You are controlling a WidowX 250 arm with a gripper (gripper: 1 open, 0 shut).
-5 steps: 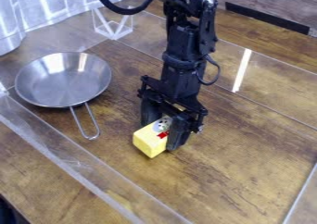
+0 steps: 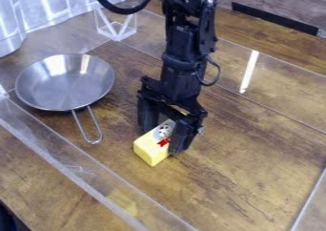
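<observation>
My black gripper [image 2: 171, 130] is low over the wooden table, its open fingers around a yellow box [image 2: 151, 151] with a small white and red picture on its upper part. The box lies on the tabletop, and its far end is partly hidden by the gripper. Whether the fingers touch it I cannot tell.
A steel pan [image 2: 65, 80] with its handle toward the front sits left of the gripper. A clear acrylic stand [image 2: 114, 23] stands at the back left. The wooden table [image 2: 254, 168] is clear to the right, and clear strips edge the work area.
The gripper has shifted very slightly, and the yellow box sits a little further left than before.
</observation>
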